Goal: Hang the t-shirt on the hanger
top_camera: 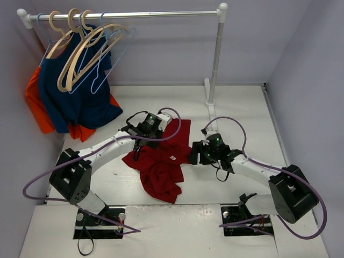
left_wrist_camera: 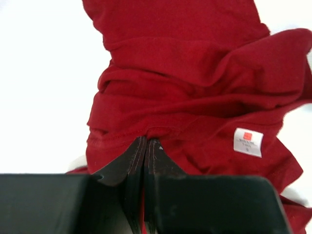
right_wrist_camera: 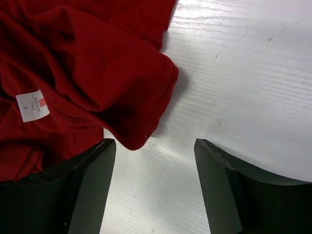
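Observation:
A crumpled red t-shirt (top_camera: pixel 161 166) lies on the white table, its white label (left_wrist_camera: pixel 248 142) showing near the neckline. Over its upper left part, my left gripper (top_camera: pixel 152 144) has its fingers closed together. In the left wrist view, a small fold of red cloth rises into the fingertips of my left gripper. At the shirt's right side, my right gripper (top_camera: pixel 194 153) has its fingers apart. A red sleeve end (right_wrist_camera: pixel 146 114) points into the gap, near the left finger (right_wrist_camera: pixel 92 180). Wooden hangers (top_camera: pixel 78 59) hang at the rail's left end.
The metal rail (top_camera: pixel 161 14) crosses the back, held by a white upright (top_camera: pixel 216 64). Blue and orange garments (top_camera: pixel 75 91) and thin blue hangers fill its left end. Bare table (top_camera: pixel 242 107) lies to the right of the shirt.

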